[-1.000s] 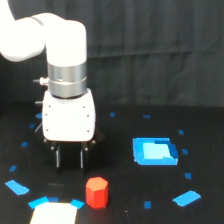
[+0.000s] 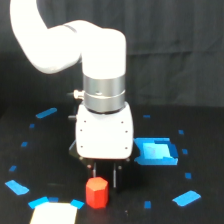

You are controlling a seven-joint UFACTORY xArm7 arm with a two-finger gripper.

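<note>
A red hexagonal block (image 2: 97, 193) stands on the black table near the front of the camera view. Just behind it is my gripper (image 2: 103, 176), pointing down with its two fingers apart. The block hides the lower part of the finger on the left, while the finger on the right (image 2: 115, 177) shows to the block's right. Whether either finger touches the block cannot be told from this view.
To the right, farther back, lies a blue-taped square (image 2: 140, 143) with a pale patch (image 2: 157, 151) inside. A cream-coloured piece (image 2: 54, 213) is at the front edge, left of the block. Several blue tape marks dot the table.
My arm and gripper have moved right and slightly toward the camera, from left of the red block to just behind it. The block stays in the same place.
</note>
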